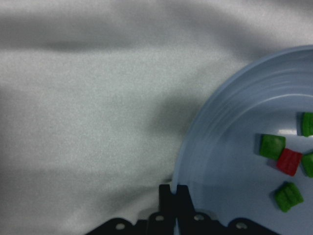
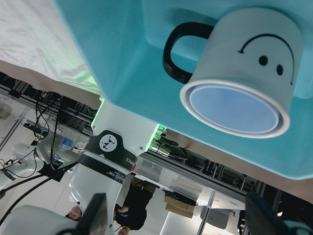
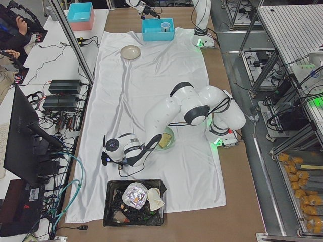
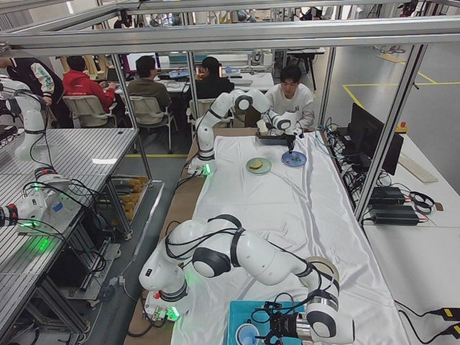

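My left gripper is at the rim of the blue plate (image 1: 230, 152), its fingertips close together with the rim between them, apparently shut on it. On the plate lie several green blocks (image 1: 272, 146) and a red one (image 1: 289, 161). At the far end, my right gripper is open above the blue bin (image 2: 127, 63). Inside the bin a white mug (image 2: 249, 58) with a black handle and a face drawing stands upright.
A green plate (image 4: 262, 165) with yellow food sits beside the blue plate. A beige bowl (image 3: 130, 52) stands near the bin. A black tray (image 3: 108, 201) holds foil and other items. The cloth's middle is clear.
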